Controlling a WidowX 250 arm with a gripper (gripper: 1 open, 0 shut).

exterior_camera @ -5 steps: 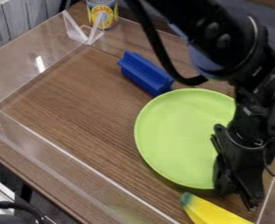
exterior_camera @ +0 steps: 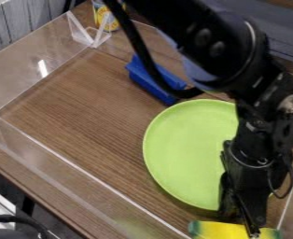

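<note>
A black gripper (exterior_camera: 246, 217) reaches down at the right, its lower end over a yellow object (exterior_camera: 217, 231) at the bottom edge, partly cut off by the frame. Whether anything is between its fingers is hidden; it appears shut. A light green plate (exterior_camera: 180, 154) lies just behind the gripper, on the wooden surface (exterior_camera: 75, 117), partly covered by the arm.
A blue block (exterior_camera: 156, 81) lies behind the plate. A can (exterior_camera: 103, 16) stands at the back left. Clear plastic walls edge the surface at left and front. The wooden surface left of the plate is clear.
The gripper has moved down toward the front edge onto the yellow object, which now lies lower and more level in view. The plate shifted slightly.
</note>
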